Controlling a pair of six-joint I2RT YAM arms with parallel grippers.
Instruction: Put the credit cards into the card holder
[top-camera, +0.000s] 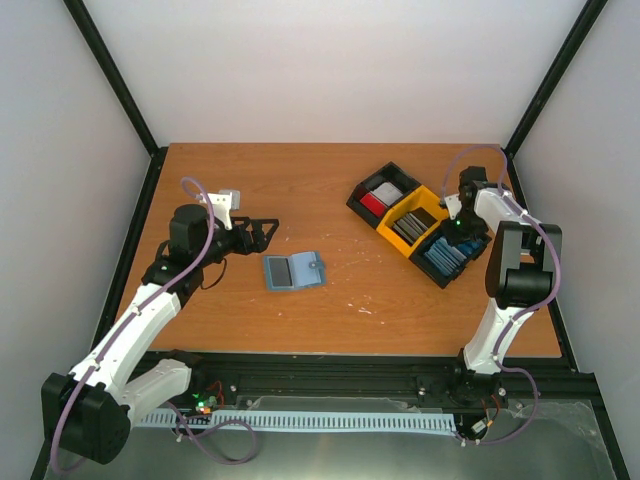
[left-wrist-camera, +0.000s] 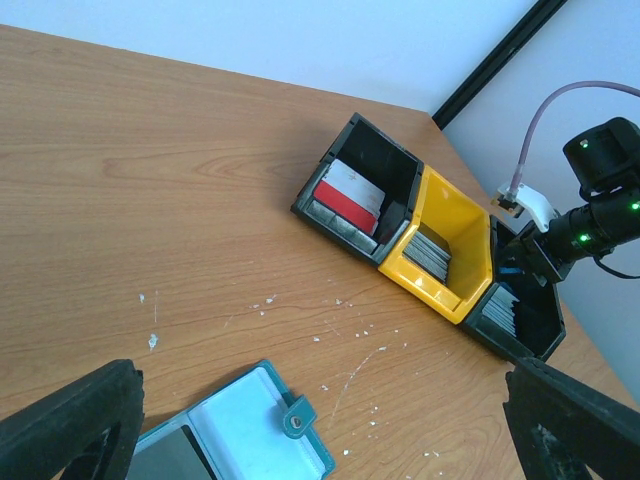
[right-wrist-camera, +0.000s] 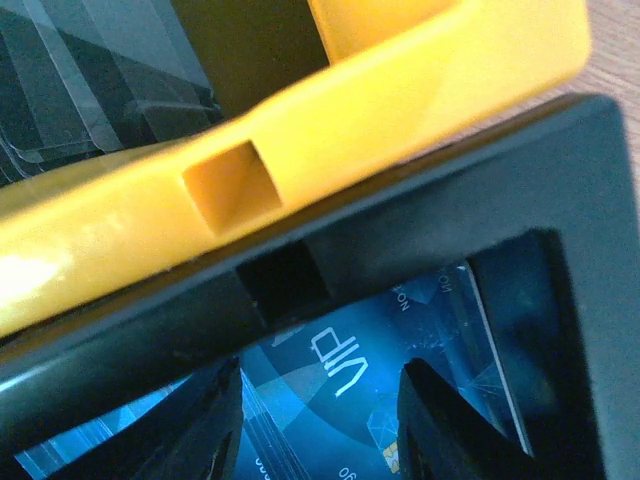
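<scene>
The blue card holder (top-camera: 308, 270) lies open at the table's centre-left. My left gripper (top-camera: 262, 232) hangs open above and left of it, nothing between its fingers. My right gripper is down in the right-hand black box (left-wrist-camera: 510, 340), over blue cards (right-wrist-camera: 340, 355); its fingers stand apart, and whether they touch a card is unclear. More cards (top-camera: 408, 226) stand in the yellow box (top-camera: 388, 232); red and white cards (left-wrist-camera: 345, 205) sit in the far black box (left-wrist-camera: 305, 200).
The wooden table (top-camera: 380, 320) is clear between holder and boxes, apart from small white scuff marks. The three boxes adjoin in a diagonal row at the right.
</scene>
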